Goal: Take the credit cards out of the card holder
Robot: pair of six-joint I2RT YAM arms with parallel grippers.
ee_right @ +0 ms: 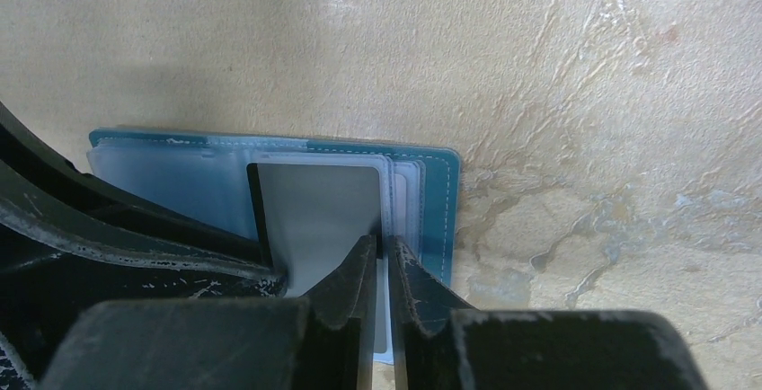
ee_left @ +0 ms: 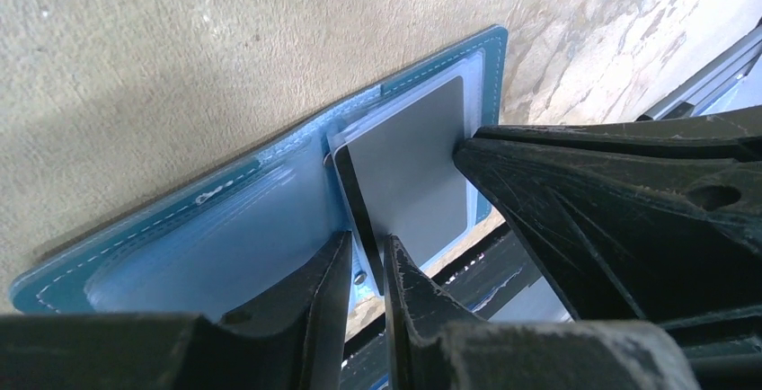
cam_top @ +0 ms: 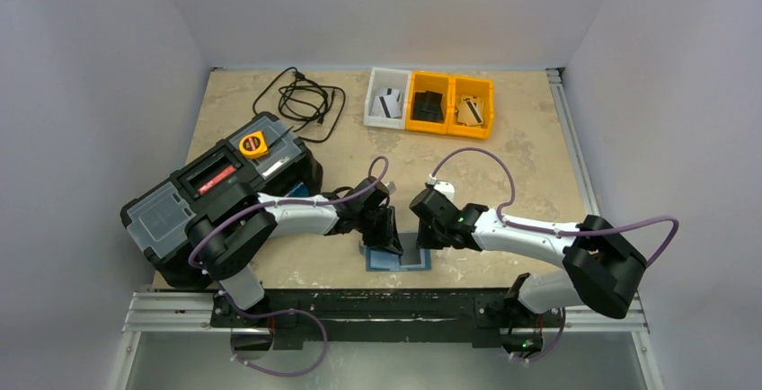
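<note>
The blue card holder (cam_top: 382, 261) lies open and flat near the table's front edge. Clear pockets show in its two halves. A grey card (ee_left: 418, 152) with a black stripe along one edge sits in its right-hand pocket. Over that striped edge is my left gripper, its fingertips a little apart, with no card clearly pinched. At the pocket's outer edge, the right gripper has its fingertips close together, straddling the clear plastic rim; whether they pinch it does not show. Each gripper hides part of the holder from above.
At the back stand a white bin (cam_top: 386, 86) with light cards, an orange bin (cam_top: 429, 78) with dark ones, and another orange bin (cam_top: 474, 84) with tan ones. A toolbox (cam_top: 162, 219) fills the left side. Behind it lies a black cable (cam_top: 305, 98). The right side is bare.
</note>
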